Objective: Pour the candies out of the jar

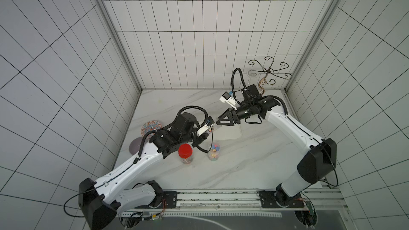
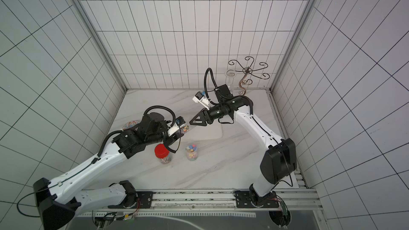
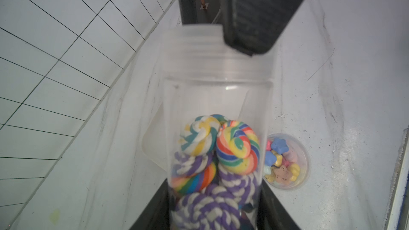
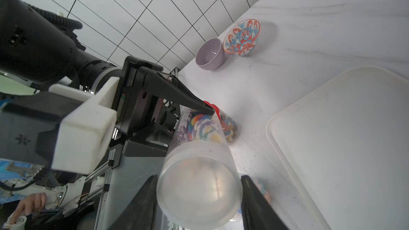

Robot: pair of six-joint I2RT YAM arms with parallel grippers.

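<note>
A clear jar (image 3: 217,102) holding swirled lollipop-like candies (image 3: 238,147) is raised above the table and tilted to lie nearly sideways. My left gripper is shut around its body, near the candy-filled end. At the other end sits a translucent lid (image 4: 198,187), still against the jar. My right gripper has its fingers on both sides of this lid, shut on it. In the top left view, the left gripper (image 1: 204,132) and right gripper (image 1: 225,118) face each other over the table's middle.
A white tray (image 4: 349,144) lies flat beneath the jar. Nearby stand an open cup of star-shaped candies (image 2: 191,152) and a red-lidded jar (image 2: 162,152). Purple (image 4: 210,54) and patterned (image 4: 242,37) bowls stand at the left; a metal stand (image 1: 268,71) is at the back right.
</note>
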